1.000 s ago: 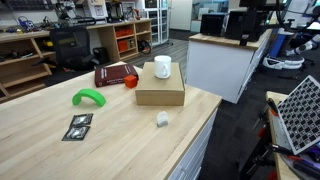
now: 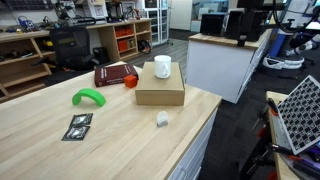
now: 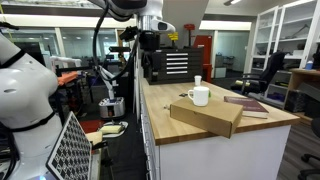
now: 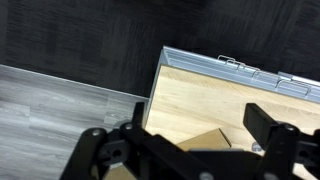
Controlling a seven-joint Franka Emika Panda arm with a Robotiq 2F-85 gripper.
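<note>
My gripper stands open in the wrist view, its two fingers wide apart with nothing between them. It hangs in the air off the table's end, seen in exterior view 1 as a dark gripper (image 2: 241, 43). A white mug (image 2: 162, 67) rests upright on top of a brown cardboard box (image 2: 160, 92). Exterior view 2 also has the mug (image 3: 199, 96) on the box (image 3: 207, 116), well below and to the right of the gripper. Only a corner of the box (image 4: 205, 141) shows in the wrist view.
On the wooden table (image 2: 110, 135) lie a green arch (image 2: 89, 97), a small red block (image 2: 130, 81), a dark red book (image 2: 115, 74), two dark square packets (image 2: 77, 127) and a small white piece (image 2: 162, 118). The near tabletop is largely bare.
</note>
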